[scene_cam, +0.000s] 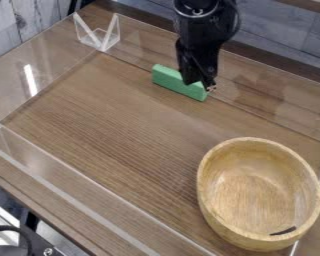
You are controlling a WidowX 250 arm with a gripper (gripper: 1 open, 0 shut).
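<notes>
My black gripper (200, 80) hangs from the top centre, its fingertips low over the right part of a green rectangular block (171, 78) lying on the wooden table. The gripper looks shut, with nothing visible held in it; whether it touches the block is unclear.
A large pale round bowl (258, 160) sits at the front right. A clear plastic corner piece stands at the back left. The middle and left of the wooden table (103, 140) are clear.
</notes>
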